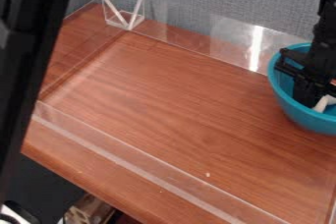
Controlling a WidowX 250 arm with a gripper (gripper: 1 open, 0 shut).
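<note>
A teal bowl [296, 110] sits at the right edge of the wooden table [178, 120]. My black gripper [308, 90] reaches down from the top right into the bowl, partly hiding its inside. A whitish object [324, 103] lies in the bowl by the fingers, cut off by the frame edge. The fingertips are dark and overlap, so I cannot tell from this view how they stand.
Clear plastic walls line the table's back, left and front edges, with a white bracket [124, 14] at the back left corner. The middle of the table is bare. A dark vertical frame fills the left foreground.
</note>
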